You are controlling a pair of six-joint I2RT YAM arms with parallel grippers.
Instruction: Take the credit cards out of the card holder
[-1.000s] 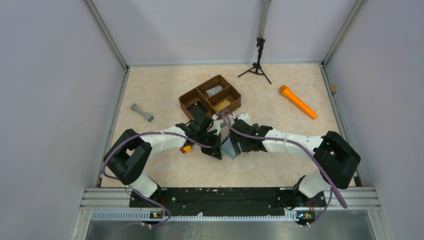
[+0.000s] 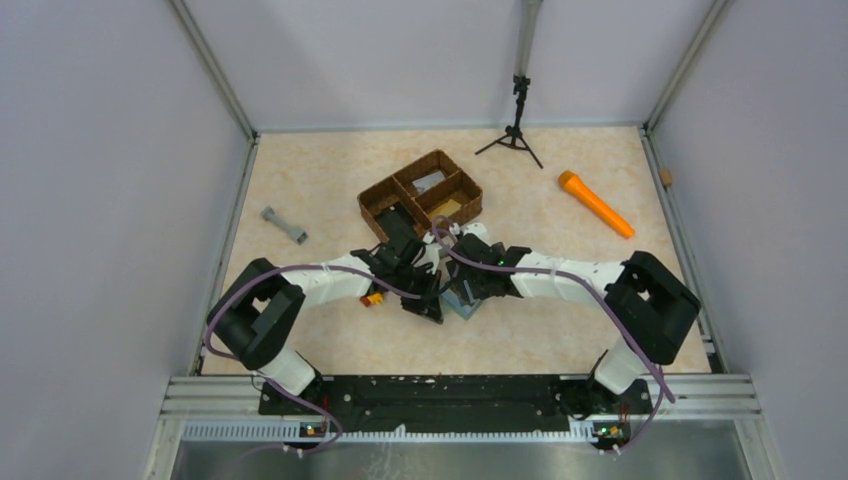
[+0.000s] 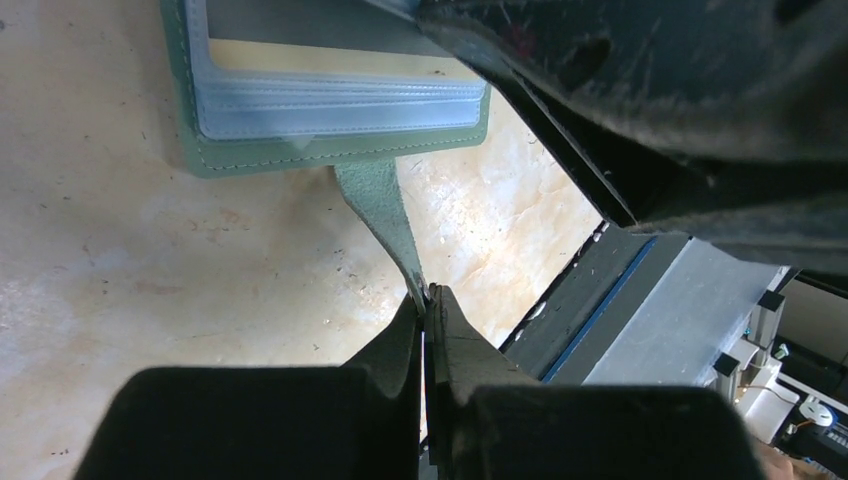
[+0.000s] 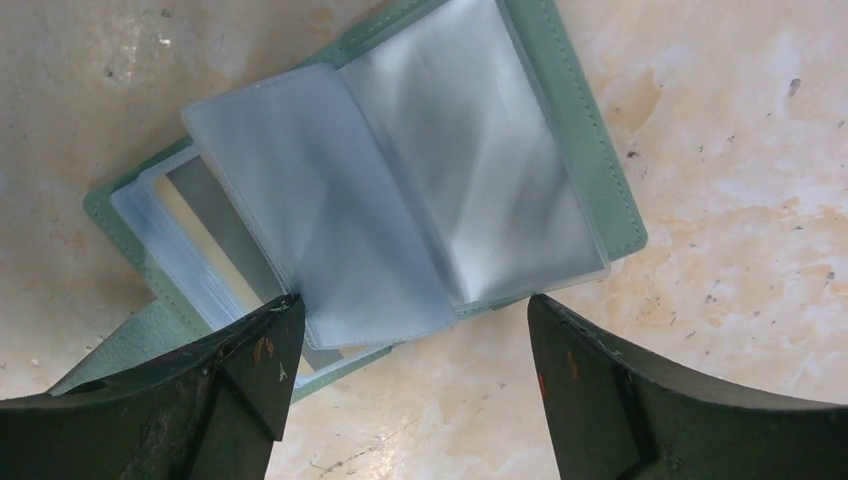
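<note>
The green card holder lies open on the table, its clear sleeves [image 4: 330,210] spread out in the right wrist view. A dark grey card with a cream strip [image 3: 340,57] shows inside a sleeve in the left wrist view. From the holder's edge a green strap [image 3: 381,208] runs to my left gripper, which is shut on the strap's end. My right gripper is open above the holder, one finger over the card's sleeve and the other over bare table. In the top view the arms largely cover the holder [image 2: 463,304].
Behind the arms stands a wicker basket [image 2: 362,208] with compartments. An orange microphone [image 2: 597,204] lies at the right, a grey wrench-like tool [image 2: 284,225] at the left. Small orange and red pieces [image 2: 372,299] sit beside the left arm. The front table strip is clear.
My right arm has shifted left over the card holder, covering more of it. The left arm holds nearly the same place.
</note>
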